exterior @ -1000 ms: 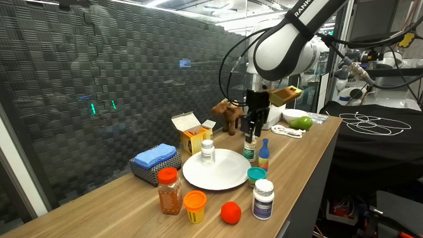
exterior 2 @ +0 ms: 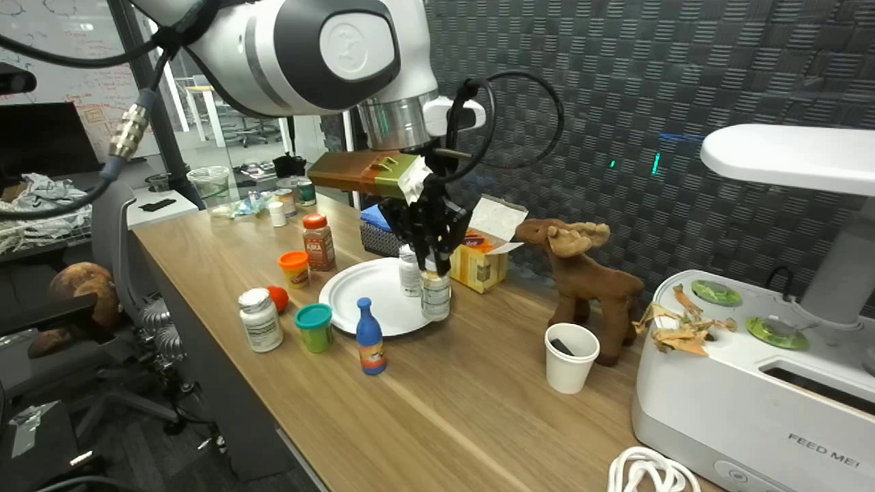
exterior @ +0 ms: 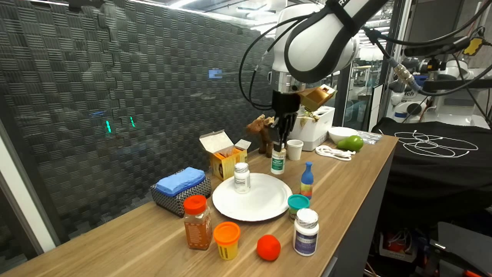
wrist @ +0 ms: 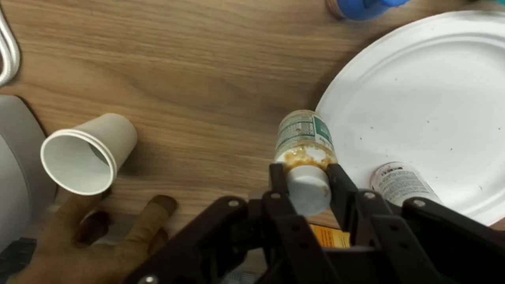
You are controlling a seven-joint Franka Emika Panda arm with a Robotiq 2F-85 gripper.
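Note:
My gripper is shut on the white cap of a green-labelled bottle [exterior: 278,162], which hangs upright below the fingers. In the wrist view this bottle [wrist: 305,130] has brown stains round its neck, and it lies against the near side of the plate's rim in the picture. The white plate [exterior: 272,203] rests on the wooden counter. A second white bottle [exterior: 242,179] stands on the plate near its back edge; in the wrist view the gripper partly covers that bottle [wrist: 402,182]. Whether the held bottle touches the counter, I cannot tell.
Beside the plate are a blue bottle [exterior 2: 369,337], a teal-lidded tub [exterior 2: 314,326] and an open yellow box [exterior 2: 478,266]. A paper cup [exterior 2: 571,357], a brown moose toy [exterior 2: 592,283] and a white planter [exterior 2: 738,410] stand on the other side. Bare counter lies before the cup.
The arm has shifted left and back toward the wall in exterior view 1, carrying the green-labelled bottle away from the blue bottle. The plate and the objects around it stay put.

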